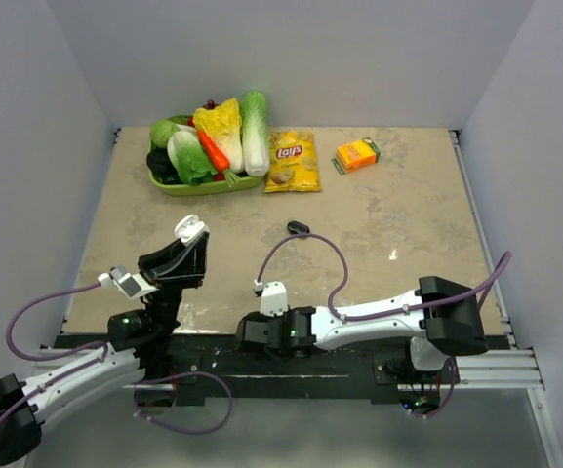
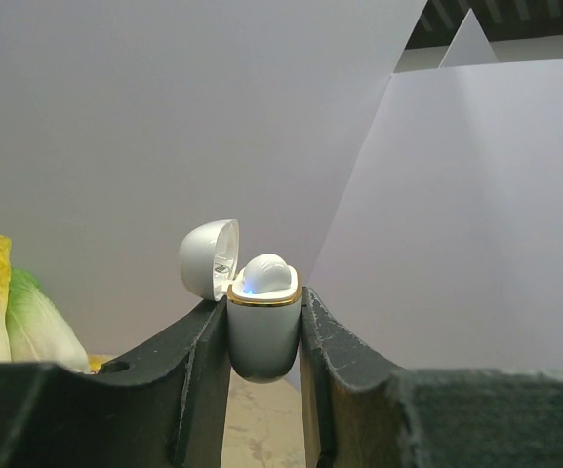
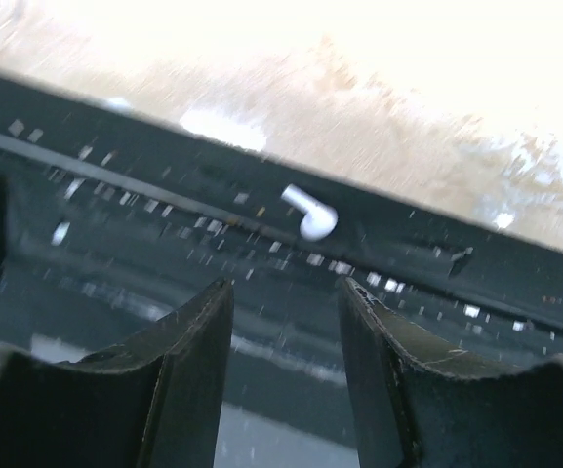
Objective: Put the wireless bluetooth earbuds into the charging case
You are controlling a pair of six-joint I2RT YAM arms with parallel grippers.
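Note:
My left gripper is shut on the white charging case, held upright with its lid open; a white earbud shows in it with a small blue light. In the top view the case is raised at the left. My right gripper points down, open, over the dark front edge of the table. A small white earbud lies on that dark edge, just beyond the fingertips in the right wrist view.
A green basket of vegetables, a Lays bag and an orange box stand at the back. A small dark object lies mid-table. The table is otherwise mostly clear.

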